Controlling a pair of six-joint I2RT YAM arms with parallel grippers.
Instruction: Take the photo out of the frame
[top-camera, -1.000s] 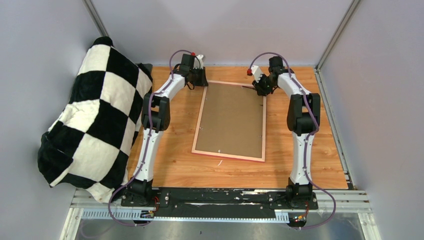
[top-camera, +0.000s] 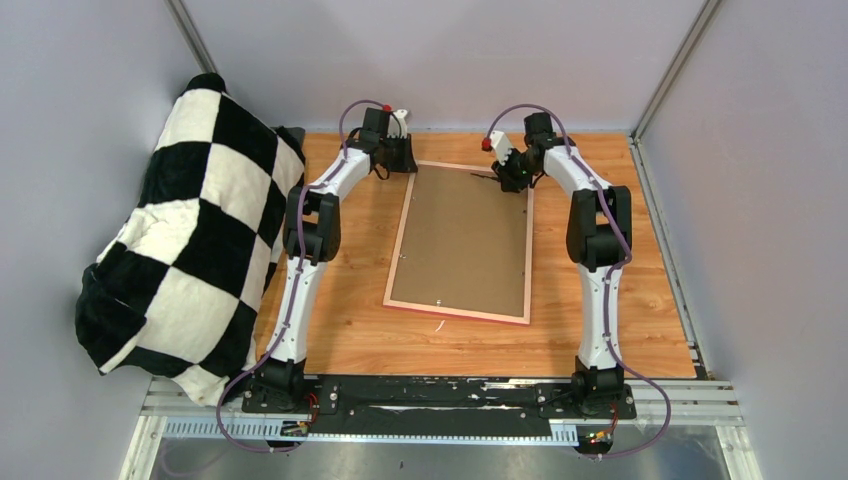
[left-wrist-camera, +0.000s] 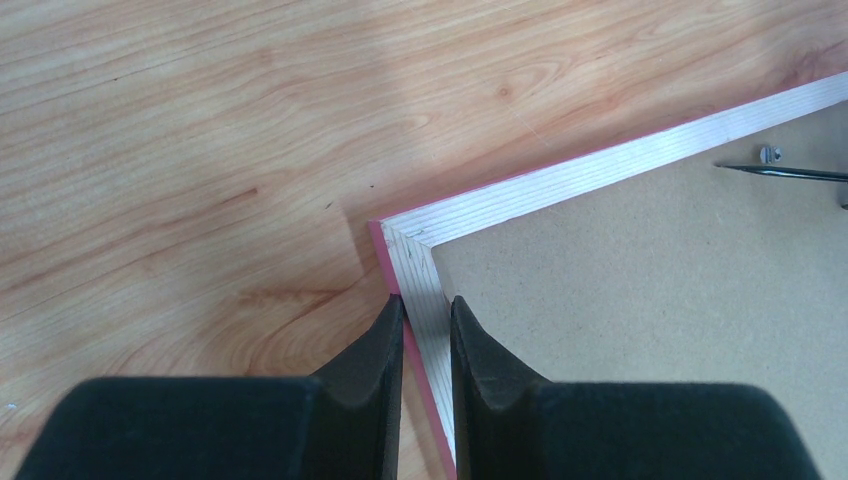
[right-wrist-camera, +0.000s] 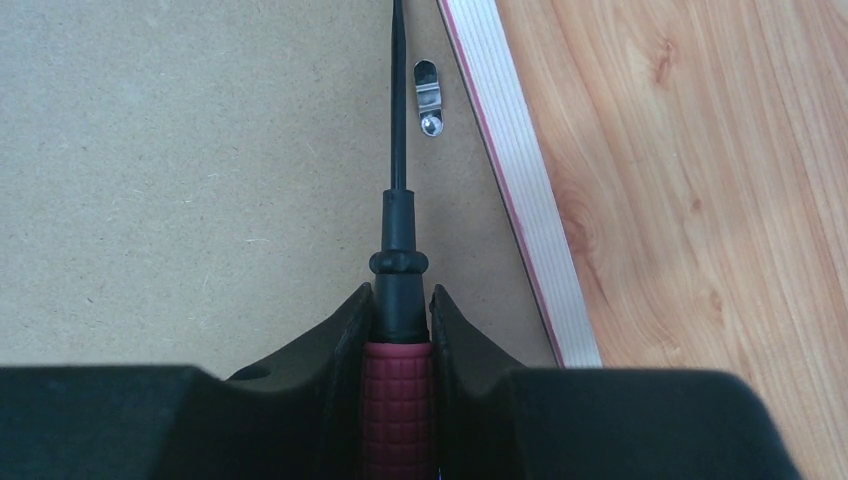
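Observation:
The photo frame (top-camera: 398, 260) lies back-up on the table, its brown backing board (top-camera: 460, 240) inside a pale wooden rim with pink edges. In the left wrist view my left gripper is shut on the frame's rim at the far left corner. My right gripper is shut on a screwdriver with a red handle (right-wrist-camera: 398, 405) and black shaft, held over the board at the far edge beside a metal tab (right-wrist-camera: 429, 85). Small tabs sit along the board's edges. The photo itself is hidden.
A black-and-white checked cushion (top-camera: 190, 230) fills the left side. Bare wooden table (top-camera: 560, 340) surrounds the frame, with a small white strip (top-camera: 439, 325) below its near edge. Walls stand at the back and sides.
My right gripper with the screwdriver has shifted a little to the left along the frame's far edge. The left arm and the frame have not visibly moved.

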